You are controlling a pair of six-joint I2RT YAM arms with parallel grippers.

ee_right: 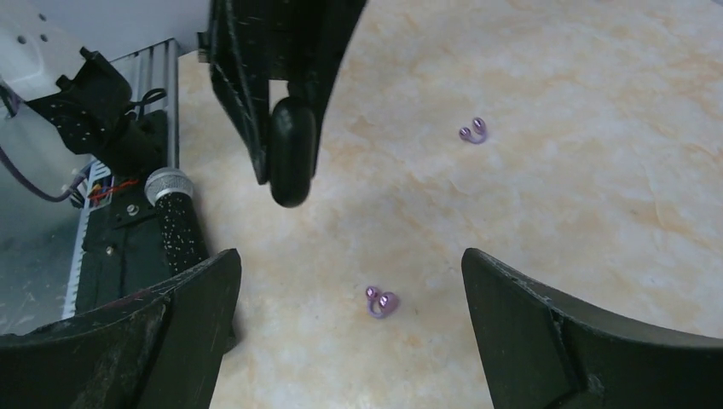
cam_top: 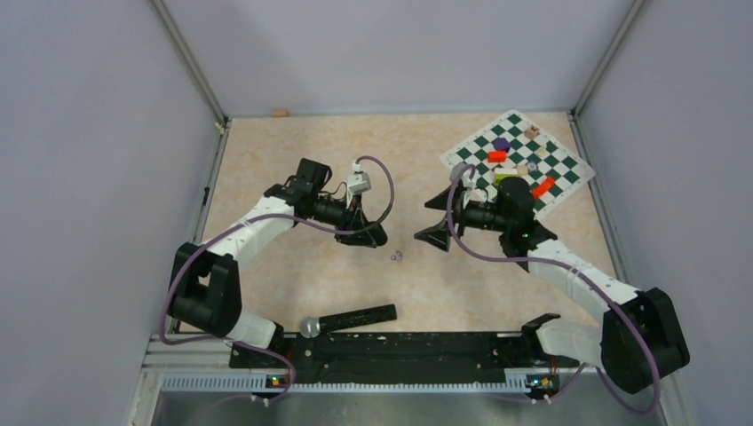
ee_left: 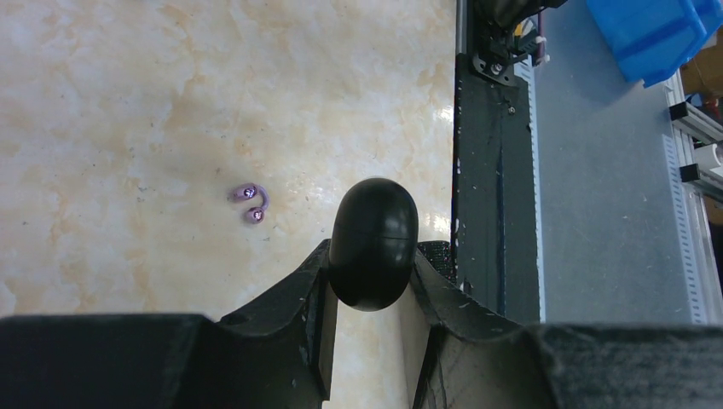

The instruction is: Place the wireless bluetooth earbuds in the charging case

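My left gripper (cam_top: 364, 229) is shut on a glossy black oval case, held above the table left of centre; in the right wrist view the case (ee_right: 292, 152) hangs at upper left between the fingers. A small purple piece with two shiny round ends (cam_top: 396, 256), apparently earbuds, lies on the table (cam_top: 337, 275) below the case; the left wrist view shows one such piece (ee_left: 256, 203). The right wrist view shows two such pieces (ee_right: 381, 301), one farther away. My right gripper (cam_top: 436, 218) stands open right of centre, nothing visible between its fingers.
A checkered mat (cam_top: 568, 164) with coloured blocks lies at the back right. A black cylinder with a silver head (cam_top: 355, 317), like a microphone, lies along the front edge. The back left of the table is clear.
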